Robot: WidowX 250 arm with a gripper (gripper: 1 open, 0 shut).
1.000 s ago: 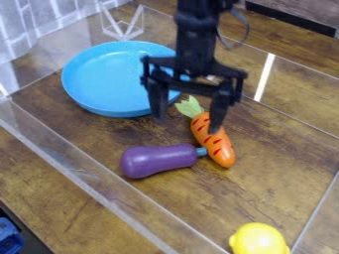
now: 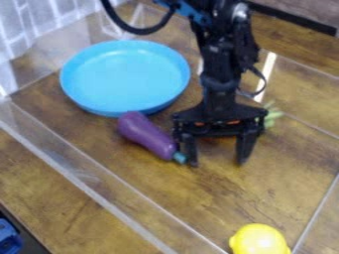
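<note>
My black gripper (image 2: pixel 217 149) is low over the wooden board at the centre, its fingers apart and pointing down. A purple eggplant (image 2: pixel 143 133) lies just left of it, angled with its green tip beside the left finger. Behind the gripper, an orange carrot is mostly hidden, with its leafy green top (image 2: pixel 271 115) showing to the right. Whether anything sits between the fingers is hard to tell.
A blue plate (image 2: pixel 117 71) lies at the upper left. A yellow lemon (image 2: pixel 259 240) is at the bottom right. The board's front and right are mostly clear, with a transparent edge along the left.
My gripper has descended to the board. The eggplant has turned and shifted up and left, and the carrot's leafy top now shows farther right.
</note>
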